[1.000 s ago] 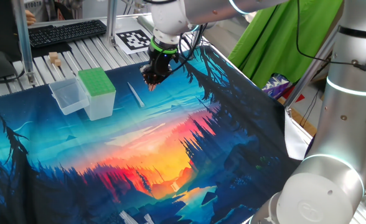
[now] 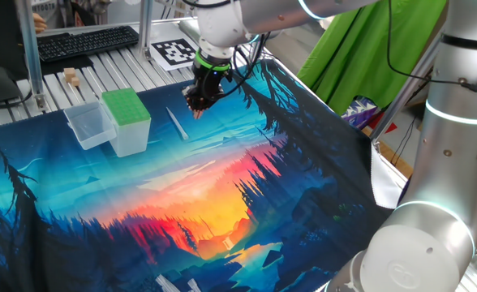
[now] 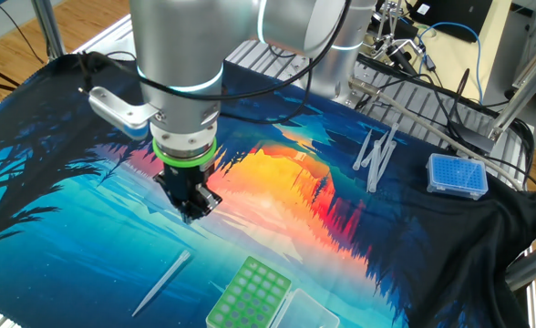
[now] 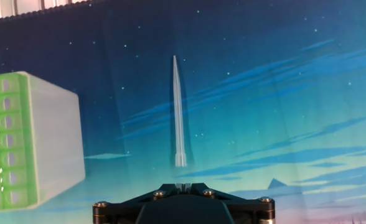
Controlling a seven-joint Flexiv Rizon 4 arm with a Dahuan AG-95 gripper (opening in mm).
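A single clear pipette tip (image 4: 178, 124) lies on the printed cloth, straight ahead of my gripper in the wrist view. The gripper's fingers meet at the bottom middle of that view, shut, and nothing shows between them. From exterior view 1, the gripper (image 2: 196, 110) hangs above the cloth close beside the tip (image 2: 177, 123). In exterior view 2 the tip (image 3: 161, 283) rests apart from the gripper (image 3: 191, 215). The green-topped tip box (image 2: 126, 122) stands with its clear lid open; its green rack of holes (image 4: 7, 140) is at the wrist view's left.
Several more tips (image 3: 375, 159) lie in a cluster toward the robot's base. Near them a blue-topped box (image 3: 457, 175) sits at the cloth's edge. A keyboard (image 2: 88, 43) and small wooden blocks (image 2: 71, 77) are beyond the cloth. The middle of the cloth (image 2: 182, 195) is clear.
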